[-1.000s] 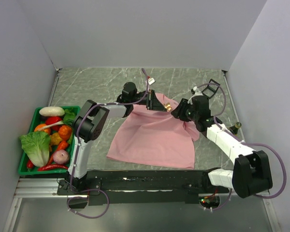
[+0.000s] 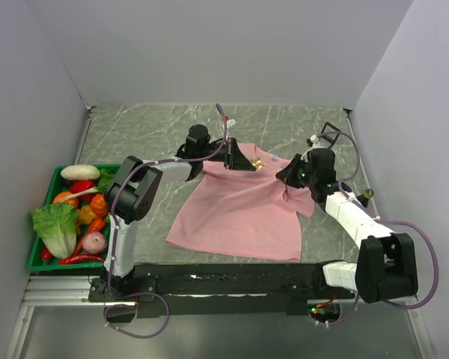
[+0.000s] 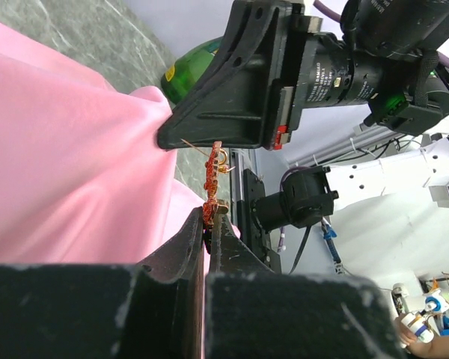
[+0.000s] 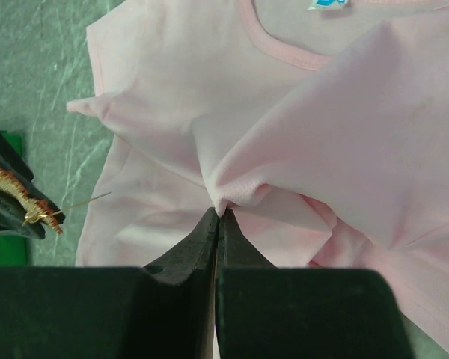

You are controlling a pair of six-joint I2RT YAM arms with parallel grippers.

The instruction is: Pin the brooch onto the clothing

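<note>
The pink garment lies spread on the table. My right gripper is shut on a gathered fold of its cloth, which is raised to the fingertips. Facing it from the left, my left gripper is shut on the gold brooch. The brooch's thin pin stands open and points toward the right fingers. In the right wrist view the pin is clear of the pinched fold, with a gap between them.
A green basket of vegetables stands on the left. At the back right is a black frame-like object, and a green bottle stands near the right wall. Bare marble tabletop shows behind the garment.
A second ago the right gripper's fingers were spread; they have shut on the cloth and moved slightly right. The left gripper with the brooch has shifted slightly left.
</note>
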